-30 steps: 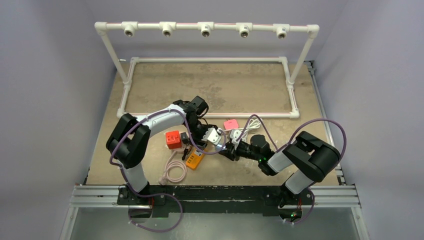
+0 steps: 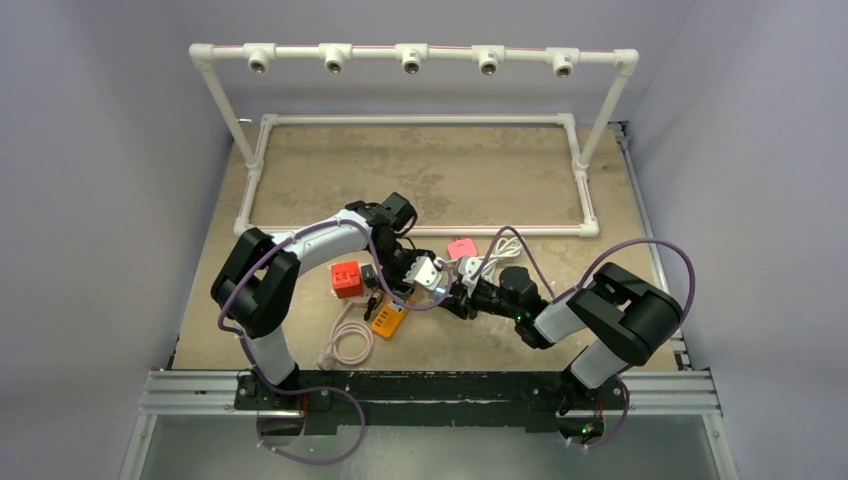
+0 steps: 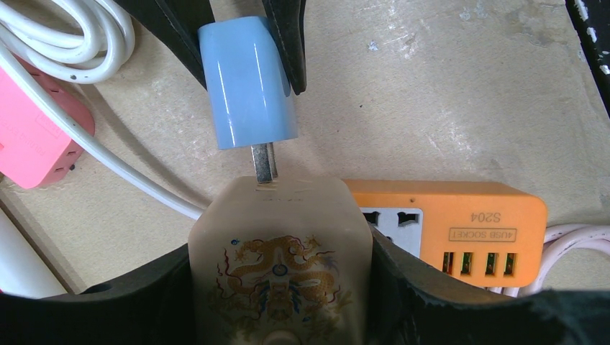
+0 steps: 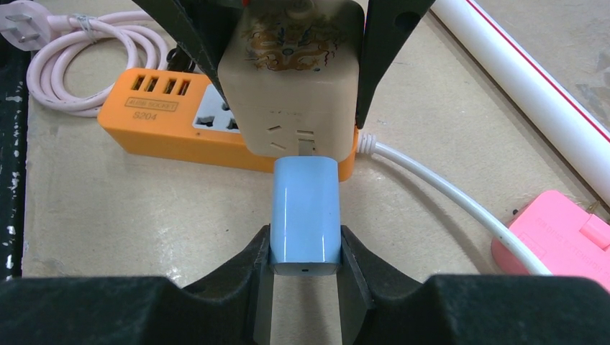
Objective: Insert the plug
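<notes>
A beige socket block (image 3: 280, 259) with a dragon print is held in my left gripper, which is shut on it above the table. Facing it, my right gripper is part open and moving, with a light blue plug (image 3: 248, 83) between its fingers. The plug's metal prongs (image 3: 262, 162) point at the socket face, their tips touching or very near the holes; how far in they are I cannot tell.
Below lie an orange power strip (image 2: 391, 318), a pink block (image 2: 462, 248), a red block (image 2: 346, 278), white and pink cable coils and a white pipe (image 4: 525, 72). The back of the table is clear.
Both arms have shifted very slightly at most in the top view; the plug and socket stay together between the grippers.
</notes>
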